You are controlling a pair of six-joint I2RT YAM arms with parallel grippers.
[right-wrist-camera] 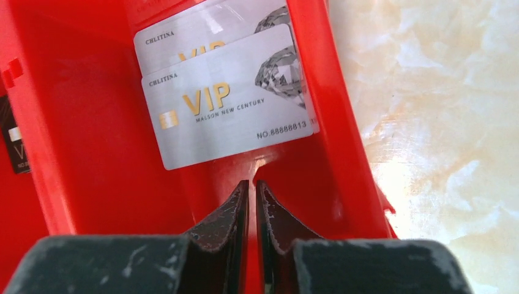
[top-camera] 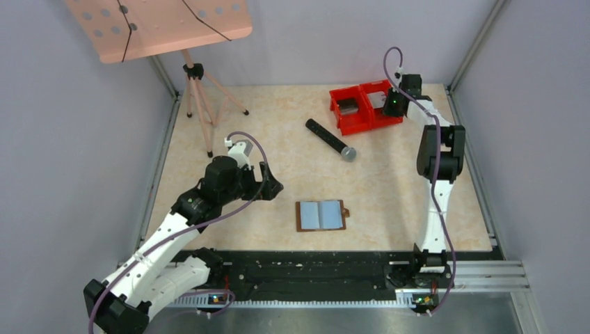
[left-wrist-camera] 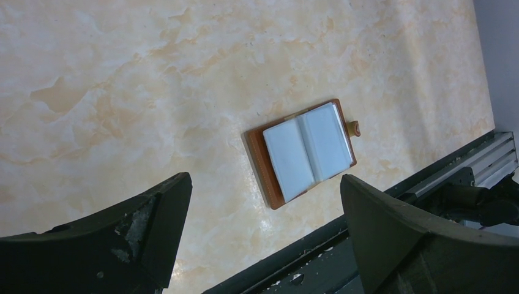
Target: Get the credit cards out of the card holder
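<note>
The brown card holder (top-camera: 321,216) lies open near the front edge, its clear sleeves looking pale and without printed cards; the left wrist view shows the holder (left-wrist-camera: 259,160) close up. My left gripper hangs open left of it, nothing between its fingers. Two silver VIP cards overlap in the red bin's right compartment, the upper card (right-wrist-camera: 229,101) partly covering the other card (right-wrist-camera: 174,38). Over that compartment my right gripper is shut, its tips together just below the cards in view, with nothing showing between them. A dark card (right-wrist-camera: 15,138) shows in the left compartment.
The red two-part bin (top-camera: 356,128) stands at the back right, with a wall between its compartments. A black microphone (top-camera: 325,135) lies left of it. The tripod (top-camera: 202,104) of a pink stand occupies the back left. The table's centre is clear.
</note>
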